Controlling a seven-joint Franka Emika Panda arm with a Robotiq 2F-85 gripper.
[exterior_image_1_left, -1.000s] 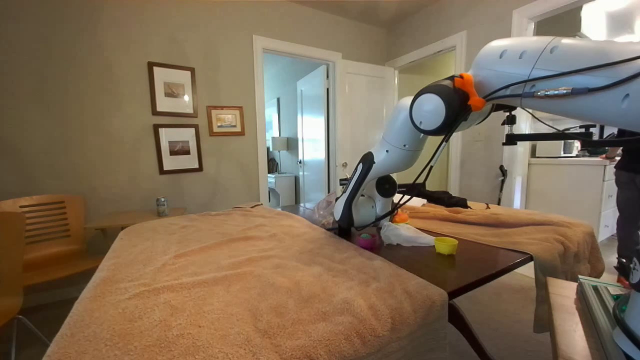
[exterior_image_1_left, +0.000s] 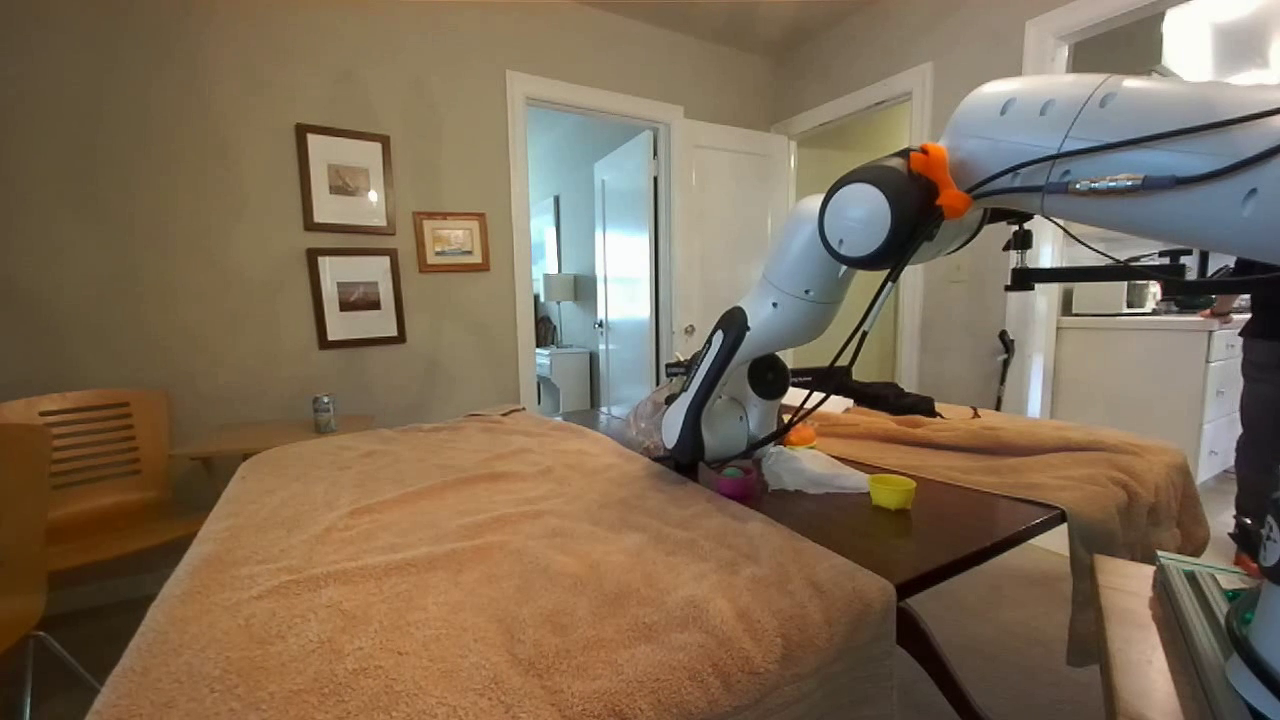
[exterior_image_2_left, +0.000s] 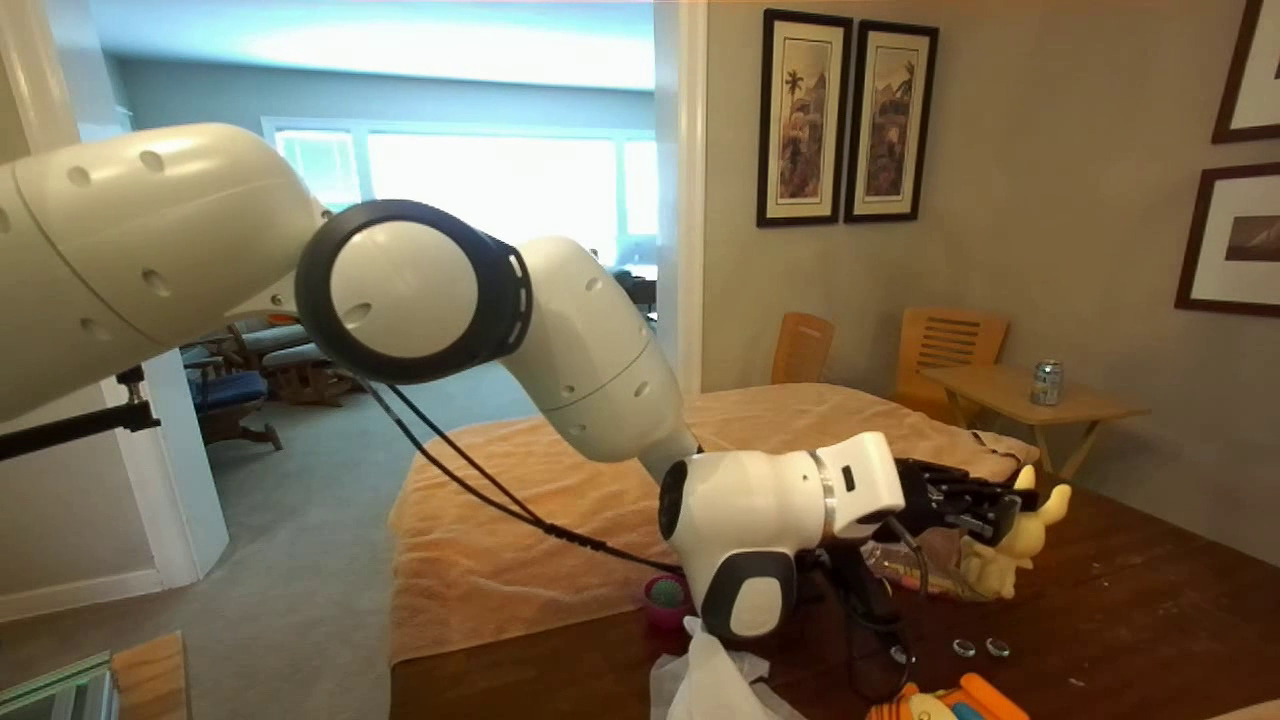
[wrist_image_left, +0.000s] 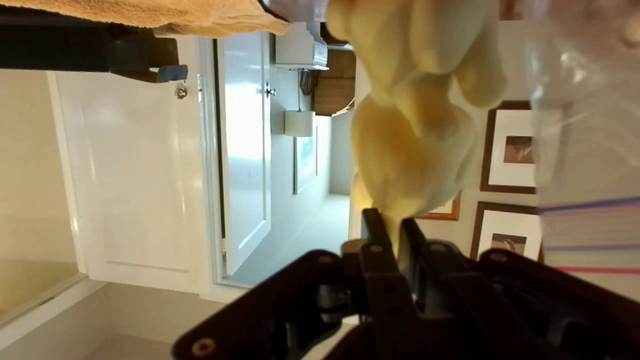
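A pale yellow figure (wrist_image_left: 414, 150) with rounded limbs fills the upper middle of the wrist view. My gripper is shut on a narrow part of it, which shows between the fingertips. In exterior view 2 the figure (exterior_image_2_left: 1010, 554) has two ear-like tips pointing up, and its lower end is at or close to the dark table; I cannot tell whether it touches. My gripper (exterior_image_2_left: 1017, 506) reaches it from the left there, partly covering it. From exterior view 1 the arm hides both the gripper and the figure.
A clear plastic bag (wrist_image_left: 582, 120) is right beside the figure. On the dark table (exterior_image_1_left: 960, 528) are a yellow cup (exterior_image_1_left: 891, 491), white plastic (exterior_image_1_left: 813, 470), a magenta cup (exterior_image_2_left: 666, 602), small shiny discs (exterior_image_2_left: 963, 648) and an orange toy (exterior_image_2_left: 960, 702). A towel-covered surface (exterior_image_1_left: 516, 564) borders the table.
In exterior view 1 the wrist end of my arm has shifted slightly left and lower. The clear bag beside it looks a little more covered by the arm.
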